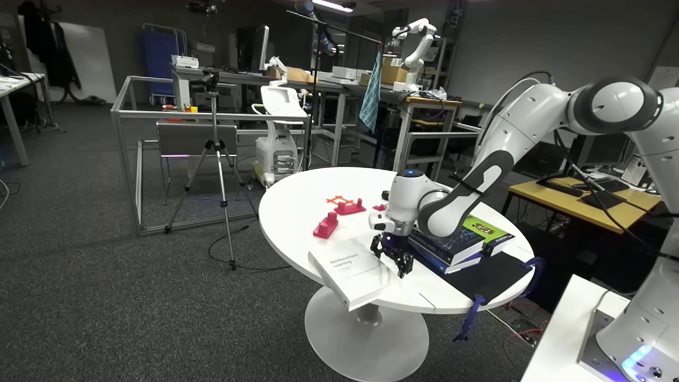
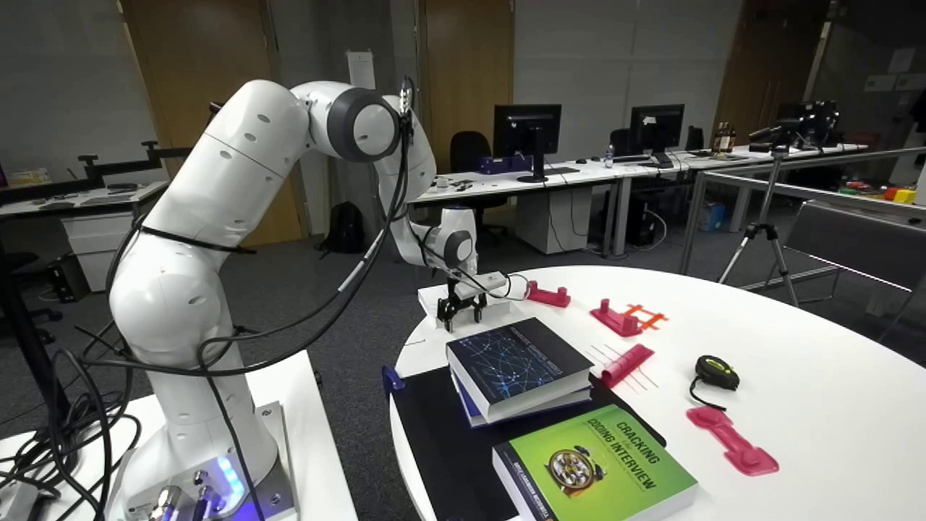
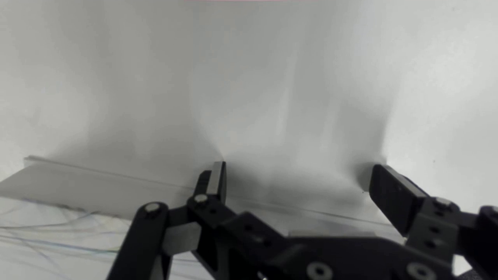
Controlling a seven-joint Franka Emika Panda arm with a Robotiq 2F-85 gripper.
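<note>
A thick white book titled "Reinforcement Learning" (image 1: 347, 262) lies near the table's edge, one corner jutting out past it. Over the book's inner end is my gripper (image 1: 389, 260), pointing down, its fingers spread. From the other side, the gripper (image 2: 464, 320) partly hides the white book (image 2: 427, 300). In the wrist view, the two black fingers of the gripper stand wide apart over a pale, glossy surface, with nothing clasped between them. Whether the fingertips touch the book is hard to tell.
Close behind the gripper, a dark-blue book (image 2: 521, 357) is stacked on another over a black mat (image 2: 434, 434). A green book (image 2: 599, 464) lies beside them. Pink parts (image 1: 326, 226) and a tape measure (image 2: 718, 372) are scattered farther off. The white table's (image 1: 299, 197) far-left side is clear.
</note>
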